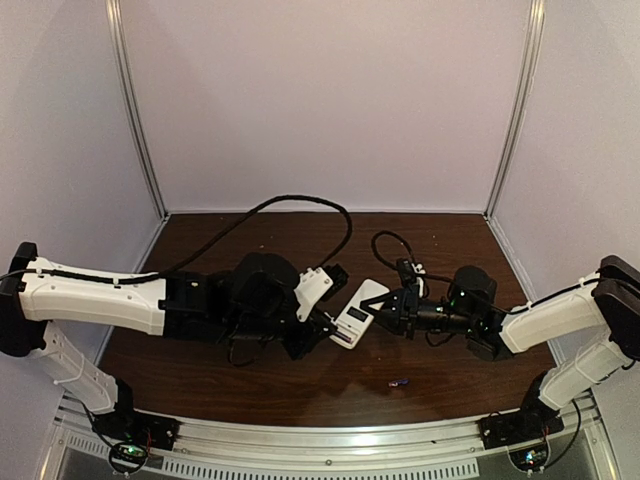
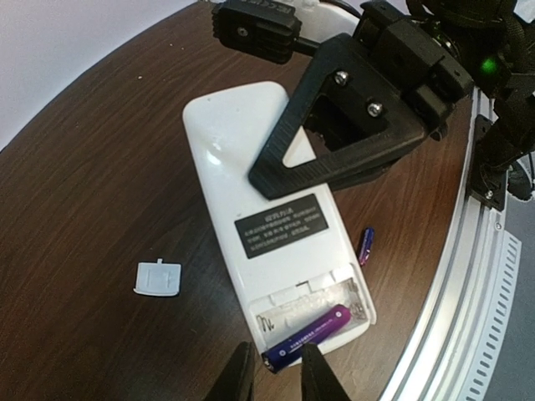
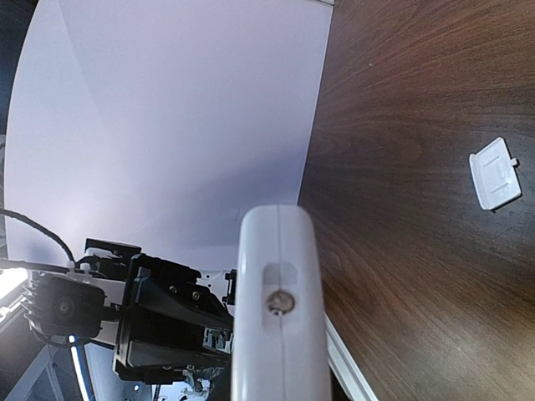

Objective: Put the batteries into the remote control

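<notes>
The white remote (image 2: 234,167) is held above the table by my right gripper (image 1: 375,305), shut on its upper body; its battery compartment is open at the lower end. A purple battery (image 2: 309,336) lies slanted in that compartment, its dark end at the lower rim. My left gripper has its two fingertips just below that battery; whether they touch it I cannot tell. A second battery (image 1: 398,382) lies on the table near the front. The white battery cover (image 2: 157,278) lies on the table.
The dark wooden table (image 1: 200,390) is mostly clear around the arms. A metal rail (image 1: 320,430) runs along its front edge, and pale walls enclose the back and sides.
</notes>
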